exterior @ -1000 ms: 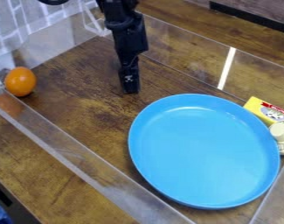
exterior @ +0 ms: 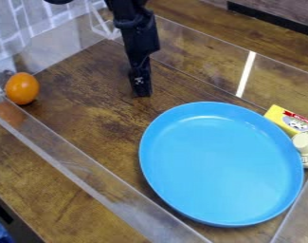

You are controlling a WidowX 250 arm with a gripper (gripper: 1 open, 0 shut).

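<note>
The dark robot gripper [exterior: 138,80] hangs down from the top centre of the camera view, its tip low over the wooden board. It is too dark and small to tell whether it is open or shut, or whether anything is between its fingers. An orange round object [exterior: 22,87] sits at the left. A large blue plate [exterior: 220,161] fills the lower right.
A yellow box [exterior: 290,121] and a white round object [exterior: 304,150] lie at the right edge. Clear plastic walls border the wooden surface [exterior: 81,171]. Bare wood surrounds the gripper and stretches to the lower left.
</note>
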